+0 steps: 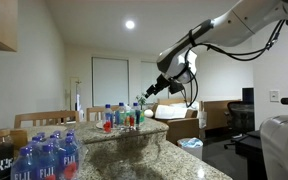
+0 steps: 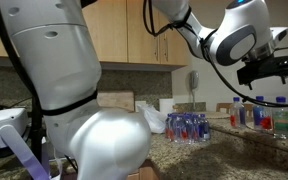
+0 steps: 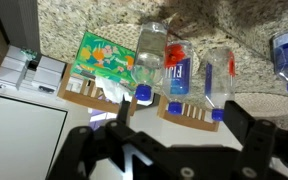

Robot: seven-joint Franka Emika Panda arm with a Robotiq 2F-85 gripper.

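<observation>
My gripper is open, its two dark fingers spread wide along the lower edge of the wrist view with nothing held between them. Past the fingers stand a clear bottle with a blue cap (image 3: 151, 58), a bottle with a red and blue label (image 3: 178, 72) and another blue-capped bottle (image 3: 218, 78). In exterior view 1 the gripper (image 1: 152, 93) hangs in the air above and to the right of the bottle group (image 1: 122, 117) on the raised counter. Exterior view 2 has the gripper (image 2: 269, 72) above the bottles (image 2: 281, 119) at the right edge.
Several Fiji bottles (image 1: 50, 158) crowd the near left of the lower counter, beside a dark jar (image 1: 0, 155). A further bottle (image 3: 287, 58) stands at the right in the wrist view. Chairs (image 1: 46, 118) are behind the raised counter (image 1: 109, 134). Much of the lower counter (image 1: 134, 165) is bare.
</observation>
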